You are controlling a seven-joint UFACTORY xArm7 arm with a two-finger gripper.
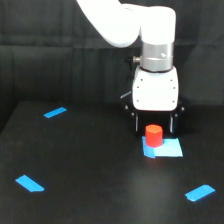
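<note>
A red cylinder (pixel 153 137) stands on a light blue patch (pixel 169 147) on the dark table. The white arm reaches down from the top, and its gripper (pixel 154 121) is over the red cylinder, with dark fingers on either side, apart from each other. Whether they touch the cylinder is hard to tell.
Blue tape strips lie at the back left (pixel 55 112), front left (pixel 29 183) and front right (pixel 200 192). The rest of the dark table (pixel 100 170) is clear.
</note>
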